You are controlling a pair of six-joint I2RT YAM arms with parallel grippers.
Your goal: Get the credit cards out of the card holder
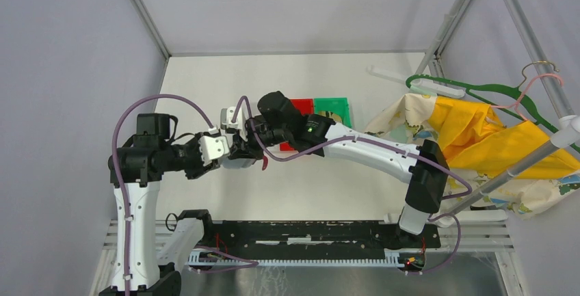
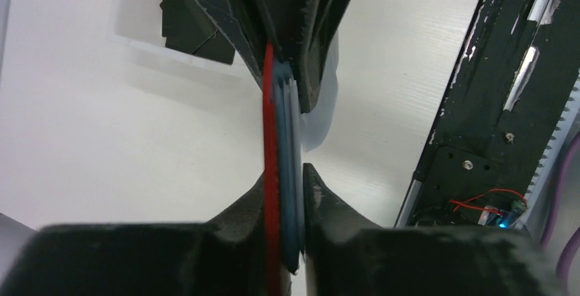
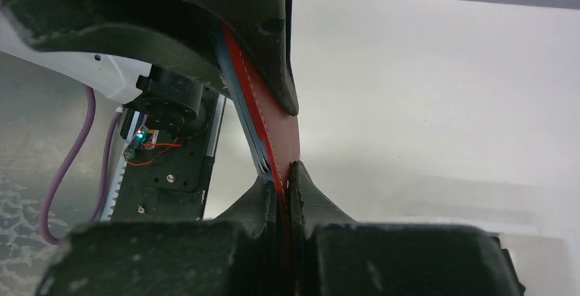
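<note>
The card holder, with a red cover [image 2: 271, 139] and several thin pale-blue and clear leaves [image 2: 290, 145], is held edge-on between the two arms. My right gripper is shut on it, the red cover [image 3: 265, 98] and leaves standing up from between its fingers. My left gripper has its fingers on either side of the same holder from the opposite end; whether they press on it cannot be told. A translucent leaf [image 2: 321, 101] hangs out beside the right fingers. In the top view a grey leaf [image 1: 237, 163] and a red corner [image 1: 265, 163] show below the grippers.
A red bin [image 1: 301, 105] and a green bin [image 1: 343, 104] stand behind the right arm. A white tray [image 2: 133, 19] with a black item lies on the table. Yellow cloth [image 1: 492, 139] hangs at the right. The front table is clear.
</note>
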